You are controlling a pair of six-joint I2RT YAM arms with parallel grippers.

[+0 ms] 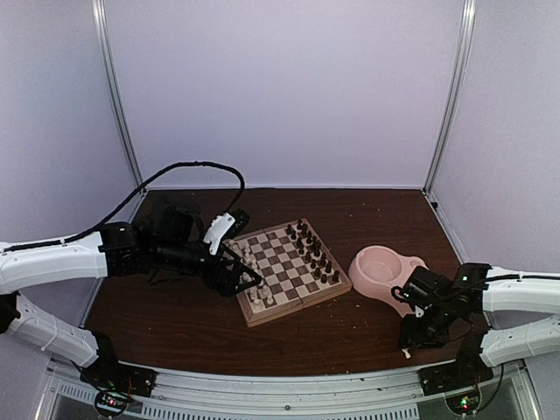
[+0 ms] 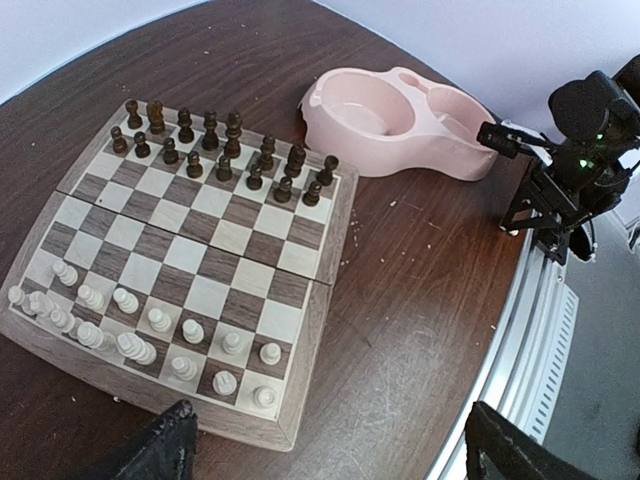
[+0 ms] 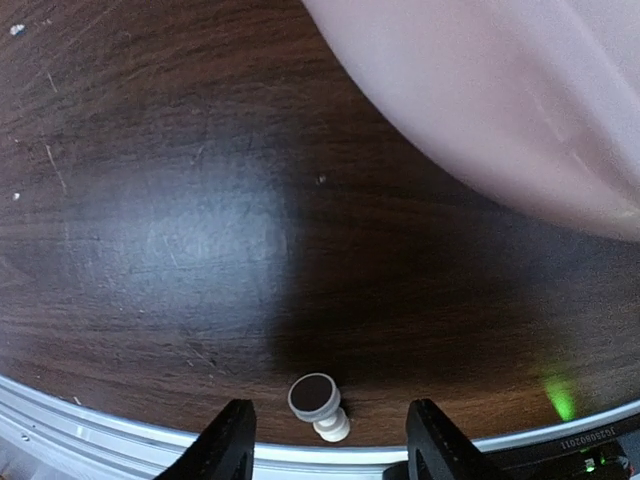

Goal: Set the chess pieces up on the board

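Observation:
One white chess piece [image 3: 315, 397] lies tipped over on the dark table by its front metal edge, its dark base facing the right wrist camera. My right gripper is open with the piece between its spread fingers, neither finger visibly touching it. The chessboard [image 2: 185, 255] carries dark pieces [image 2: 233, 130] on its right side and white pieces [image 2: 130, 345] on its left side, all standing. My left gripper is open and empty, above the table at the board's left in the top view.
A pink double bowl [image 1: 379, 267] stands between the board and the right arm; both hollows look empty in the left wrist view. A metal rail [image 1: 289, 385] runs along the table's front. Bare table [image 1: 192, 332] lies in front of the board.

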